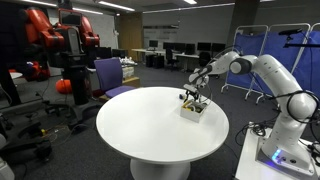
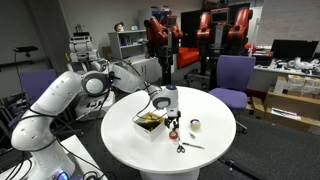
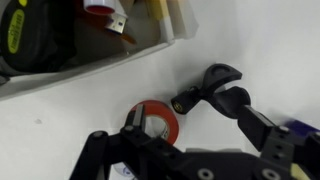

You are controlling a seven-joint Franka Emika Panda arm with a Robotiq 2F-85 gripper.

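In the wrist view my gripper is open, with its dark fingers [image 3: 90, 155] wide apart at the lower left and right. A small black tool [image 3: 228, 95] with a hooked end lies on the white table between and beyond them. Beside it is a red-rimmed roll [image 3: 158, 110], partly covered by the gripper body. A light box [image 3: 95, 70] holding assorted items fills the upper left. From the second exterior view, the gripper [image 2: 171, 116] is low by the right side of the box [image 2: 147, 131]; the red roll [image 2: 174, 135] lies just in front.
Another roll [image 2: 195, 127] stands farther right on the round table [image 2: 130, 163]. Scissors [image 2: 181, 149] and a slim dark object [image 2: 194, 147] lie near the red roll. In the first exterior view, the table's left half is bare.
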